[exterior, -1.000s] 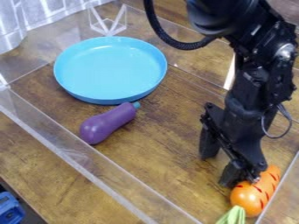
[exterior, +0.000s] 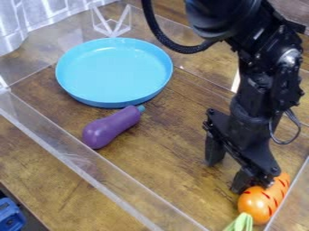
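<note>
The black gripper (exterior: 237,164) reaches down at the right side of the board, its fingertips low beside an orange toy carrot (exterior: 261,200) with dark stripes and a pale green top. Whether the fingers are open or shut on anything is hard to tell from this angle. A purple toy eggplant (exterior: 104,131) lies at the left, below a round blue plate (exterior: 111,69).
Clear plastic walls edge the wooden work surface (exterior: 145,180). A small blue object (exterior: 7,217) sits outside at the lower left corner. The middle of the surface is free.
The gripper has shifted very slightly downward toward the carrot; the other objects have not visibly moved.
</note>
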